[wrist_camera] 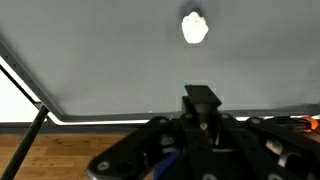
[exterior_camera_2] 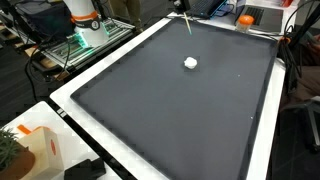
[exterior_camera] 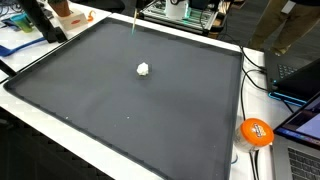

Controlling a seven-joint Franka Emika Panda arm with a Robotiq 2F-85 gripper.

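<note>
A small white crumpled-looking thing [exterior_camera: 143, 69] lies on the grey board [exterior_camera: 130, 110]; the wrist view shows the same white thing [wrist_camera: 195, 27] ahead of my fingers. My gripper is shut on a thin stick, whose teal tip [wrist_camera: 185, 86] barely shows past the fingers. In exterior view 2 the pale thin stick [exterior_camera_2: 187, 23] points down over the far part of the board, apart from the white thing. In exterior view 1 the teal stick [exterior_camera: 134, 22] shows near the top edge, with most of the gripper out of frame.
An orange-topped white container [exterior_camera: 254, 133] stands off the board's right side, with cables near it. A box, a potted plant and a cup [exterior_camera: 68, 14] stand at the back left. Apart from the white thing, the board's surface is clear.
</note>
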